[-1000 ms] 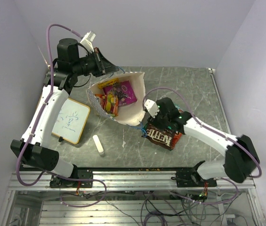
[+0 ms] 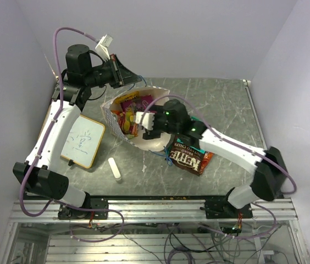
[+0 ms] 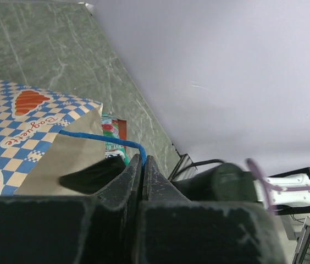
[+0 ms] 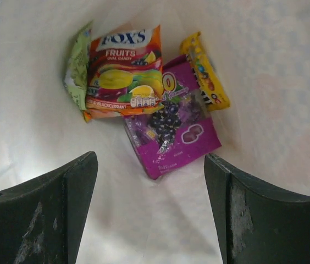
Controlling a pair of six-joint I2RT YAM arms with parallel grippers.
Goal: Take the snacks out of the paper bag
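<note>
My left gripper [image 2: 131,77] is shut on the blue handle [image 3: 97,136] of the paper bag [image 2: 114,116] [image 3: 45,124], holding it up. My right gripper [image 2: 148,129] is inside the bag's mouth, part open, nothing between its fingertips. The right wrist view shows an orange Fox's candy pack [image 4: 123,74], a purple grape pack [image 4: 171,143], a yellow pack [image 4: 204,71] and a green pack [image 4: 78,66] in the bag.
Snack packs including a dark brown one [image 2: 187,159] lie right of the bag. A whiteboard [image 2: 82,140] and a white stick [image 2: 114,169] lie at left. Walls enclose the table.
My right arm rose from over the snacks on the right and moved left into the bag's mouth. The left arm stays nearly still.
</note>
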